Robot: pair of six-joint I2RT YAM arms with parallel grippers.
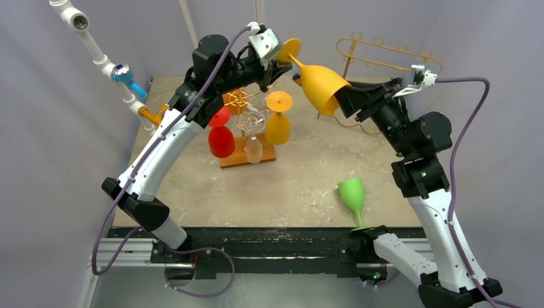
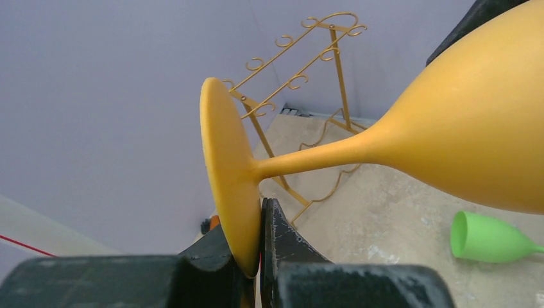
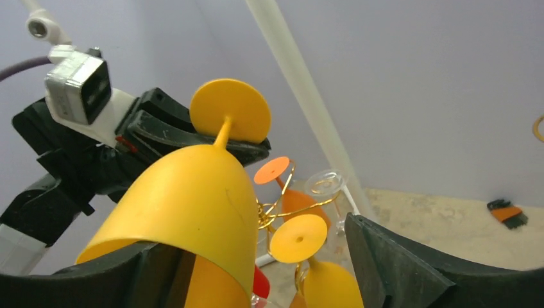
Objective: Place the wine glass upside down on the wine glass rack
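A yellow wine glass [image 1: 319,85] is held in the air above the table, tilted, its base to the left and its mouth to the lower right. My left gripper [image 1: 278,68] is shut on the edge of the glass's flat base [image 2: 228,167]. At the bowl end, my right gripper [image 1: 351,102] has its fingers apart: one reaches into the mouth, the other finger [image 3: 391,266] stands clear outside the bowl. A gold wire rack on a wooden base [image 1: 247,158] carries red, clear, yellow and orange glasses, hanging bowl down.
A second gold wire rack [image 1: 385,46], empty, stands at the back right. The green glass [image 1: 351,194] lies on its side near the front edge. A small dark brush-like object [image 3: 508,213] sits farther back. Middle and front left of the table are bare.
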